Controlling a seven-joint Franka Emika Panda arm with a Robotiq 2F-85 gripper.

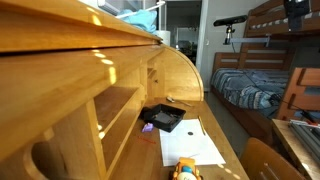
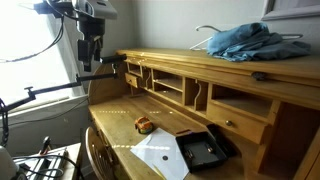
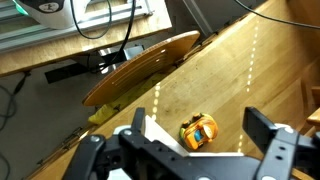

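My gripper is open in the wrist view, its dark fingers apart with nothing held between them. It hangs high above the wooden desk. Beneath, an orange toy point(image 3: 198, 130) with dark and pale parts shows in the gap, well below the fingertips. In exterior view 2 the same toy point(image 2: 144, 126) rests on the desk, left of a white sheet of paper point(image 2: 160, 158). Right of the paper lies a black tray point(image 2: 218, 158) holding a few small items. My arm point(image 2: 88, 40) stands at the upper left there.
Shelves and cubbyholes point(image 2: 238, 120) line the back of the desk, with blue cloth point(image 2: 255, 42) on top. A small purple object point(image 1: 147, 128) lies by the tray. A curved wooden chair back point(image 3: 145, 68) adjoins the front edge. Left of the toy, the desktop is clear.
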